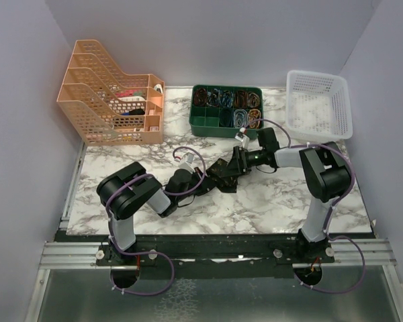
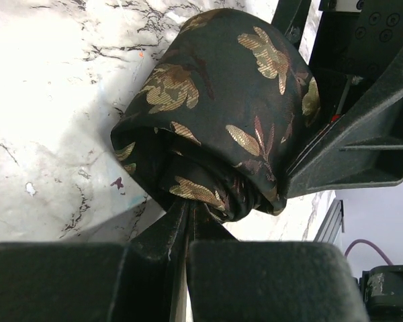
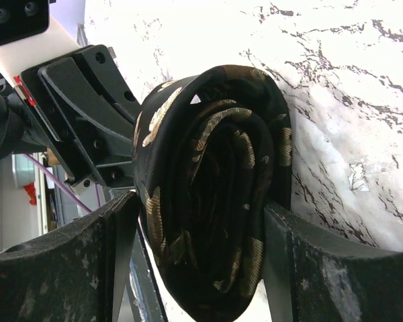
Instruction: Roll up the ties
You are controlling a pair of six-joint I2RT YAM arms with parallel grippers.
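Observation:
A dark tie with gold floral motifs [image 1: 225, 184] is bunched into a roll on the marble table [image 1: 104, 188], between my grippers; the coiled layers show in the right wrist view [image 3: 208, 174]. My left gripper [image 1: 208, 178] is shut at the near lower edge of the roll [image 2: 228, 114]; whether any fabric is between its fingertips is hidden. My right gripper [image 1: 238, 161] straddles the roll from the other side, fingers apart, one on either side of the coiled end, part open; whether both touch the fabric I cannot tell.
A green divided box [image 1: 211, 131] with rolled items stands behind the grippers. An orange rack [image 1: 111, 131] is at back left, a white basket [image 1: 319, 124] at back right. The marble is clear at left and front right.

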